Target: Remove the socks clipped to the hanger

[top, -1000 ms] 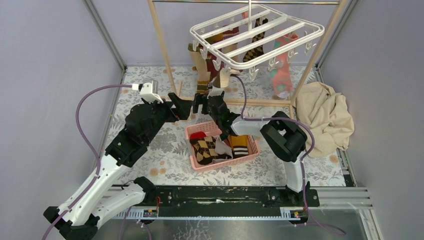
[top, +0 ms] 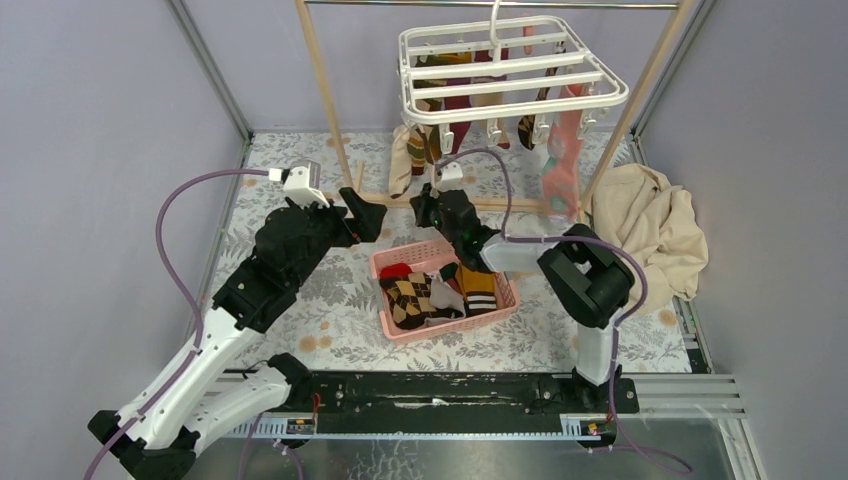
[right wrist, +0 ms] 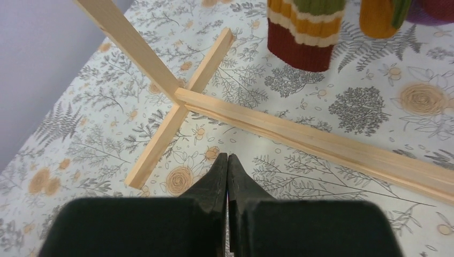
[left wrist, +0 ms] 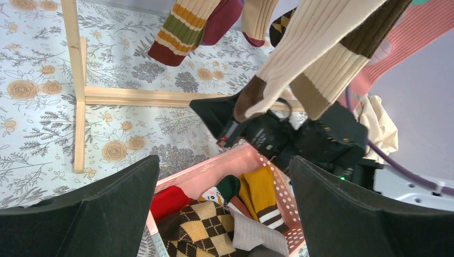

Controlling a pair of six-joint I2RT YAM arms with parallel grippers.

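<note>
Several socks hang from the white clip hanger (top: 510,92): a striped green and mustard sock (right wrist: 305,32), a pink sock (top: 562,165), and cream and brown socks (left wrist: 316,64) among others. My left gripper (top: 372,215) is open, left of the hanger and lower in the top view, with nothing between its wide-apart fingers (left wrist: 107,193). Below the hanger's front side is my right gripper (top: 424,207), its fingers (right wrist: 206,198) shut together with nothing showing between them. In the right wrist view the striped sock hangs beyond them, apart from the tips.
A pink basket (top: 403,336) with several socks stands on the floral surface, below the right forearm. The wooden frame's bar (right wrist: 300,139) crosses behind the grippers. A beige cloth (top: 645,230) lies at right. Purple hoses loop from both arms.
The hanger has turned and swung, its front edge now nearly level in the top view, and the socks swung with it. My right gripper has moved rightward. Its fingers closed near the hanging socks without catching any of them. The left arm is almost still.
</note>
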